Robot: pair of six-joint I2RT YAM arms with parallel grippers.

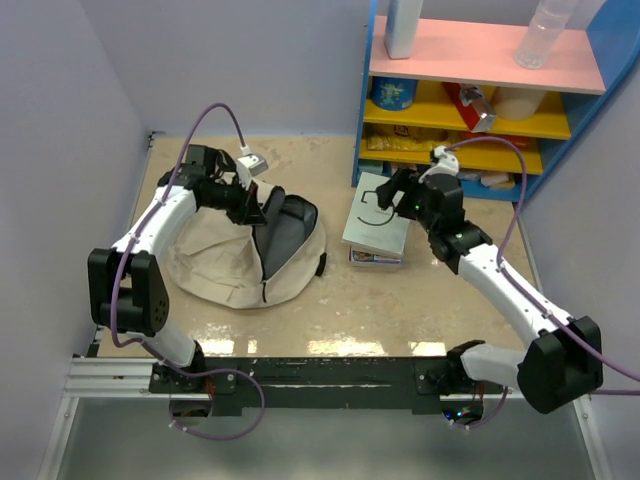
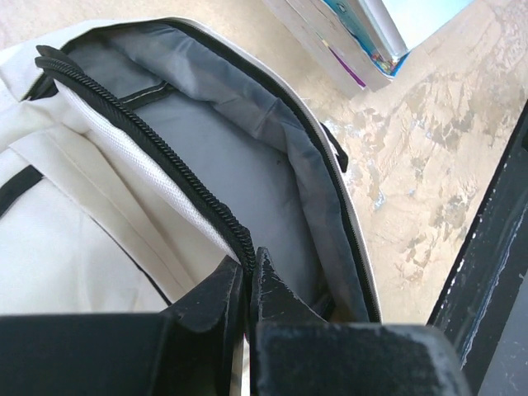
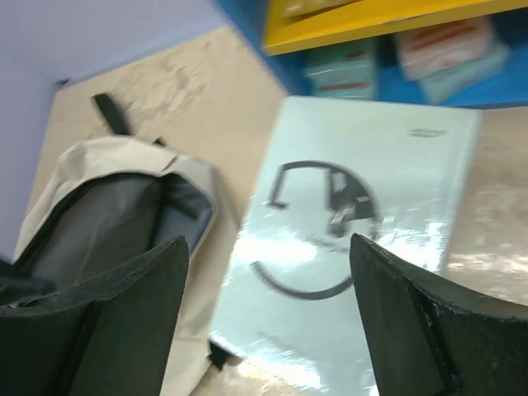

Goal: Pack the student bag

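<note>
A cream bag [image 1: 210,265] with a grey lining lies open on the left of the table. My left gripper is shut on the zippered edge of its opening [image 2: 148,144]. Just right of the bag a white book [image 1: 375,215] with a line drawing on its cover lies on another book [image 1: 375,260]. My right gripper [image 1: 405,190] hangs open over these books; in the right wrist view its fingers are spread, with the white cover [image 3: 338,206] below and between them.
A blue shelf unit [image 1: 362,120] with pink and yellow shelves, holding bottles, packets and containers, stands at the back right. The table's front centre and right [image 1: 450,310] are clear.
</note>
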